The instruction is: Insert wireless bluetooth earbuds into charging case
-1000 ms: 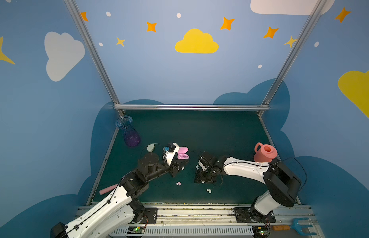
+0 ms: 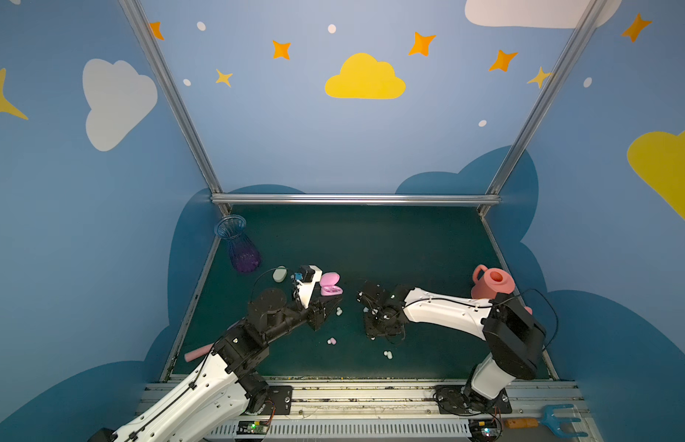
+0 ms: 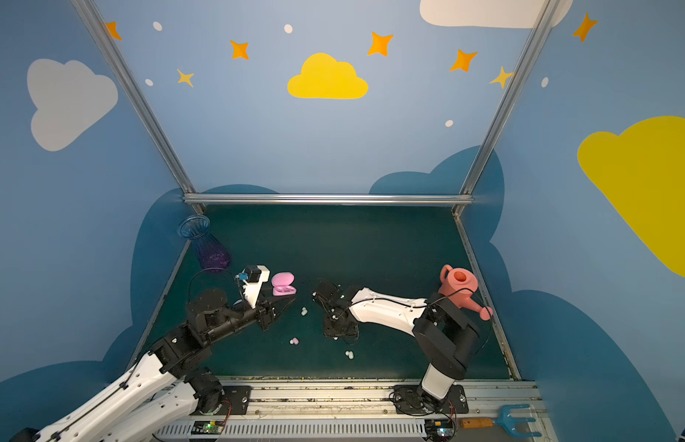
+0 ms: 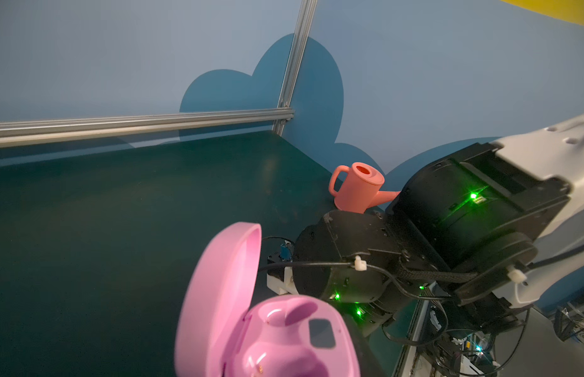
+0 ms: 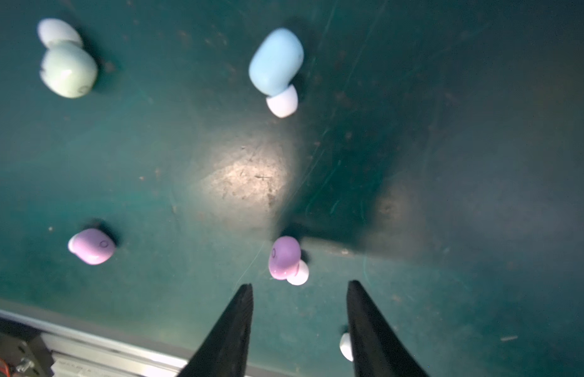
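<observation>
The pink charging case (image 4: 292, 333) has its lid raised. No earbud shows in the visible parts of its two hollows; its lower end is cut off by the frame. My left gripper (image 2: 338, 299) is shut on the case, its fingers mostly hidden in the left wrist view. One pink earbud (image 5: 285, 257) with a white tip lies on the table just beyond the fingertips of my right gripper, whose fingers stand apart with nothing between them. Another pink earbud (image 5: 92, 245) lies farther left in the right wrist view.
A blue earbud (image 5: 276, 62), a pale green one (image 5: 68, 69) and a white-tipped one (image 5: 346, 346), partly behind the right finger, lie nearby. The watering can (image 2: 493, 281) stands right, the vase (image 2: 240, 246) back left. The middle of the table's back half is clear.
My left gripper has moved left in the top left view, carrying the open case with it. The right arm has also shifted a little to the left.
</observation>
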